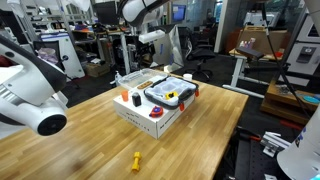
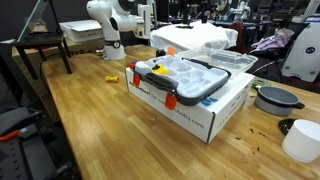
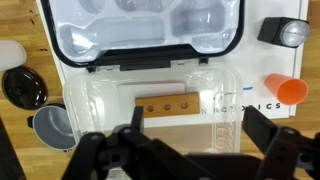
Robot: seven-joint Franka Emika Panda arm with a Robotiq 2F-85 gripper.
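Note:
In the wrist view my gripper stands open, its dark fingers wide apart and nothing held between them. Below it is a clear plastic container [image 3: 228, 110] with a brown block [image 3: 167, 104] inside, marked by several dark holes. A black-rimmed compartment tray [image 3: 150, 40] lies alongside the container. Both rest on a white box [image 2: 200, 118], where the clear container [image 2: 215, 60] is seen behind the tray [image 2: 190, 78]. The arm reaches over the far end of the box in exterior view 1, but its fingertips are too small to make out there.
Beside the container are an orange cup [image 3: 286, 90], a black cube [image 3: 290, 33], a grey pot [image 3: 52, 126] and a dark round lid [image 3: 24, 88]. A yellow object [image 1: 136, 161] lies alone on the wooden table [image 1: 90, 150], whose front part is mostly clear.

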